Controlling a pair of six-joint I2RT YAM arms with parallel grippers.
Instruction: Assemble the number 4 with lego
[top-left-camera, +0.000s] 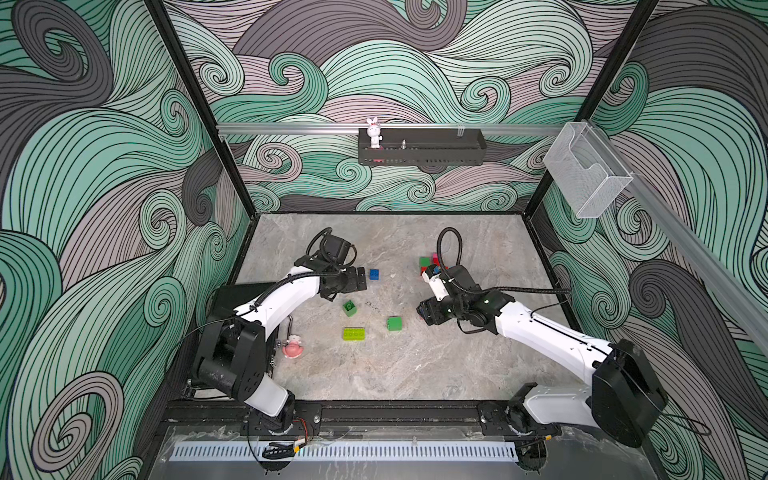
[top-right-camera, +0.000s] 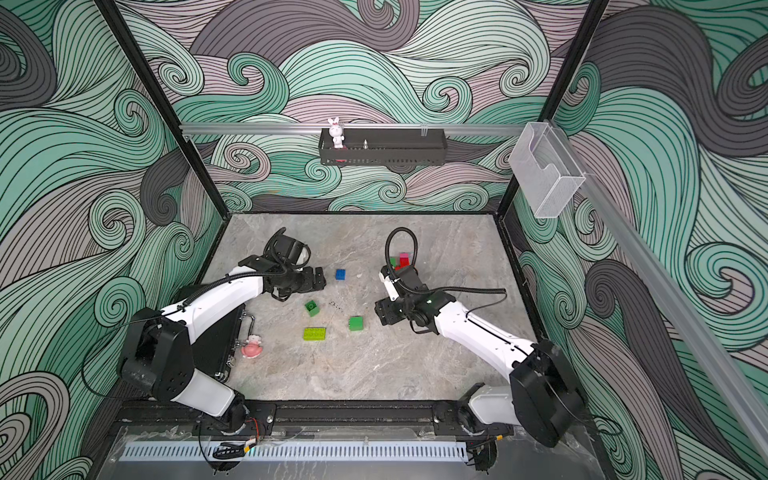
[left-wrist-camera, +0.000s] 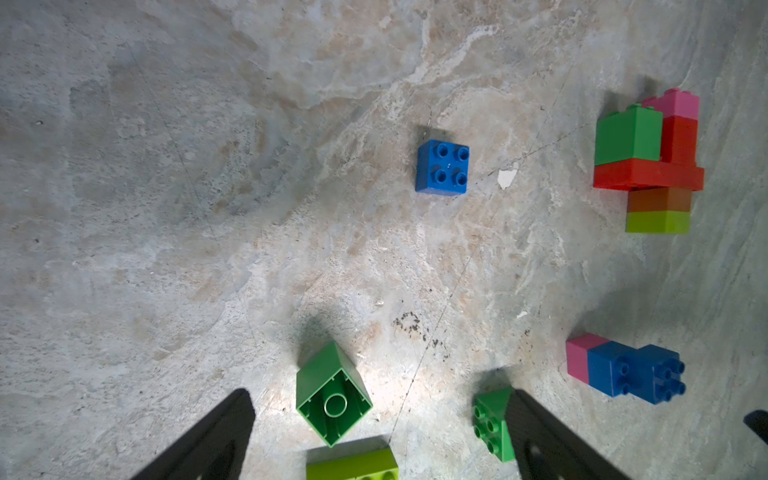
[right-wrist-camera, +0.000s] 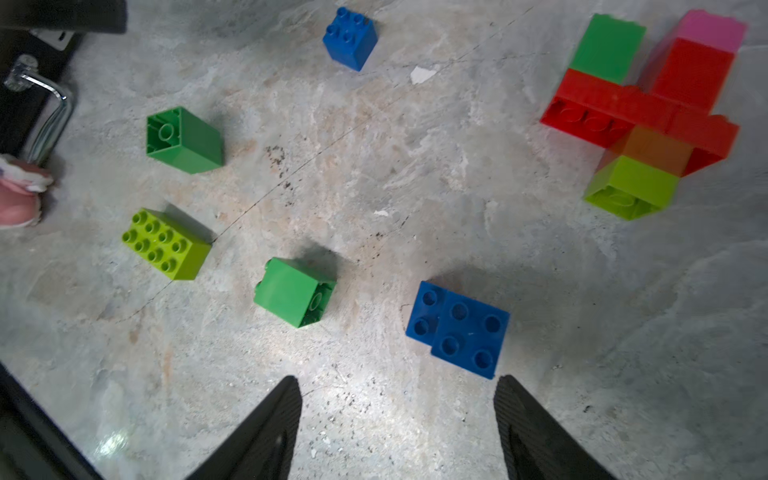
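Note:
A joined pair of blue bricks (right-wrist-camera: 456, 328) with a pink piece (left-wrist-camera: 581, 356) lies in front of my open right gripper (top-left-camera: 429, 311). Farther back is a cluster of red (left-wrist-camera: 648, 172), green (left-wrist-camera: 624, 136), pink, orange and lime bricks (right-wrist-camera: 624, 196). A single blue brick (left-wrist-camera: 441, 166) stands beside my left gripper (top-left-camera: 358, 279), which is open and empty above the table. Toward the front lie a green brick (left-wrist-camera: 320, 380), another green brick (right-wrist-camera: 292, 292) and a lime brick (right-wrist-camera: 164, 244).
A pink figure (top-left-camera: 292, 345) and a black platform (top-right-camera: 220, 360) are at the left edge. The grey table (top-left-camera: 448, 368) is otherwise clear at front and back left. A black shelf (top-left-camera: 432, 156) and wire basket (top-left-camera: 584, 168) hang on the walls.

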